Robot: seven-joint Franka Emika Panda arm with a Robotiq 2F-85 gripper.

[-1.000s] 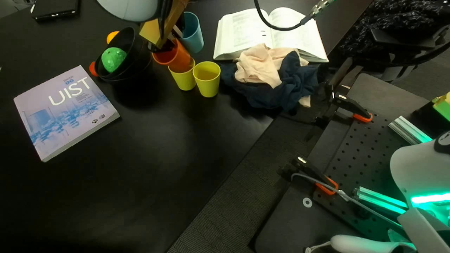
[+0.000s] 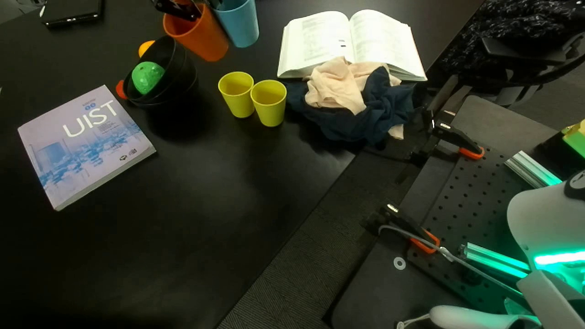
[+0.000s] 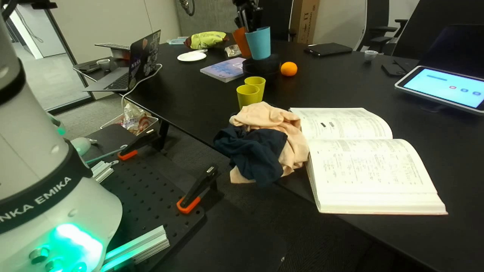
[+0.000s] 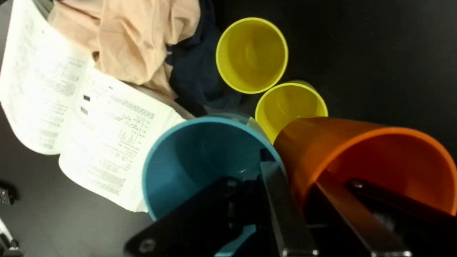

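A blue cup (image 4: 205, 150) and an orange cup (image 4: 355, 141) hang side by side. In the wrist view my gripper is shut on their adjoining walls, with one finger inside each cup. The orange cup (image 2: 200, 35) leans beside the more upright blue cup (image 2: 239, 23) at the top of exterior view 1. From the other side, the blue cup (image 3: 258, 43) appears above the black bowls (image 3: 261, 66), with the orange cup (image 3: 241, 43) partly behind it. Two yellow cups (image 2: 236, 94) (image 2: 268, 104) stand close together on the table.
Crumpled peach and navy cloth (image 2: 340, 90) lies against an open book (image 2: 323, 41). A UIST book (image 2: 85, 145) lies left of tilted black bowls (image 2: 164, 76) holding a green ball (image 2: 146, 76). The near tabletop (image 2: 164, 230) is bare.
Both the orange and blue cups have moved up and left in exterior view 1, appearing raised with the gripper. The yellow cups, cloth and books have stayed put.
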